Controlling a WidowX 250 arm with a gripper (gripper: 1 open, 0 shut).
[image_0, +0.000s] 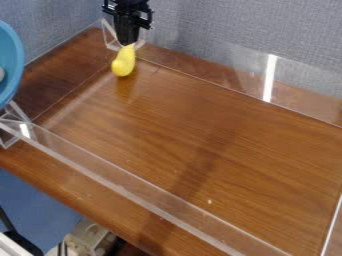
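Observation:
The black gripper (127, 30) is at the top centre-left, by the far corner of the wooden tray. Just below it a yellow banana-like object (124, 62) rests on the wooden floor near the back wall, partly upright or angled. The gripper's fingers are too small and dark to show clearly whether they hold anything.
A blue round object (7, 62) stands at the left edge. Clear plastic walls border the wooden floor (201, 150), which is otherwise empty across the middle and right.

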